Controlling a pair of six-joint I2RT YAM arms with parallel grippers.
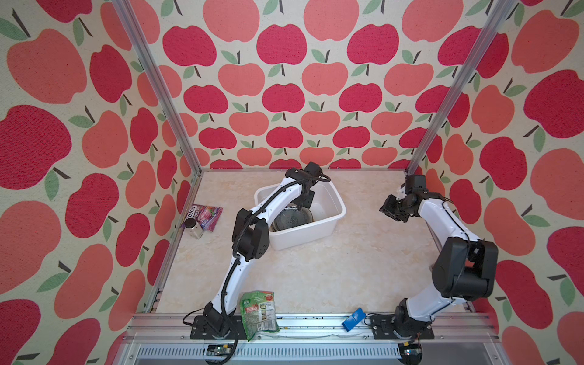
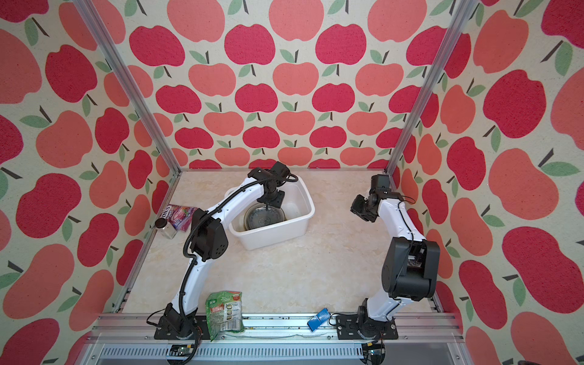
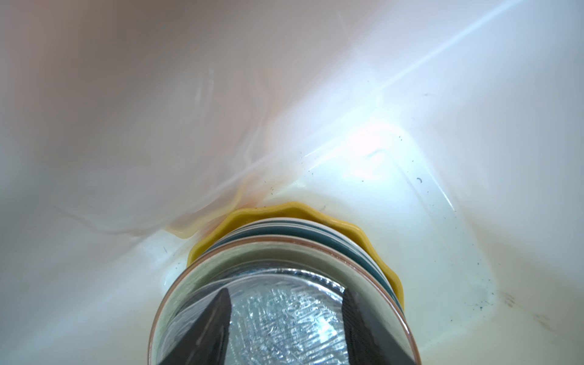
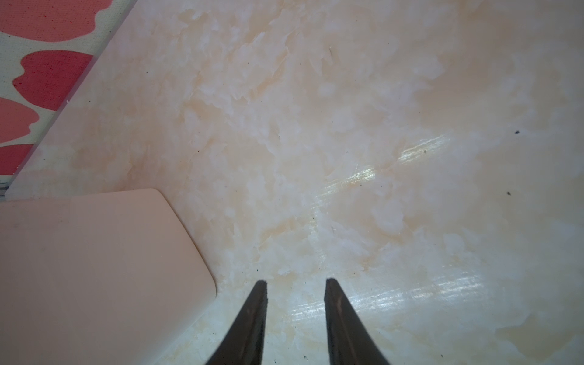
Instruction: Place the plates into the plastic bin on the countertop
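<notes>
A white plastic bin (image 1: 307,230) stands on the countertop, left of centre. Stacked plates lie in it: a yellow wavy-edged one (image 3: 293,210) lowest, then bluish-green plates, a brown-rimmed plate (image 3: 267,241) and a clear glass-like plate (image 3: 283,304) on top. My left gripper is inside the bin over the stack, its fingers apart and the topmost plate visible between them; whether they touch it I cannot tell. Far to the right, my right gripper hangs above bare countertop, fingers apart and nothing between them.
A purple snack bag (image 1: 210,216) and a dark-capped jar (image 1: 193,228) sit at the left edge. In front lie a green bag (image 1: 258,311) and a blue packet (image 1: 353,319). The countertop between bin and right arm is clear.
</notes>
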